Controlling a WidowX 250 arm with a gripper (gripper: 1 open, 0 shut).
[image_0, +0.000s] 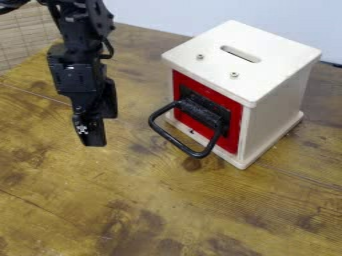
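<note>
My black gripper (91, 128) hangs at the left, pointing down over the wooden table, apart from the white box (267, 110) to its right. I cannot tell how its fingers stand. The box has a slot and two screws on top and a red front (186, 90) with a dark panel and a black U-shaped handle (198, 152) sticking out toward the lower left.
The wooden table (134, 210) is bare in front and at the right. A woven mat (24, 35) lies at the back left, and a pale wall rises behind the box.
</note>
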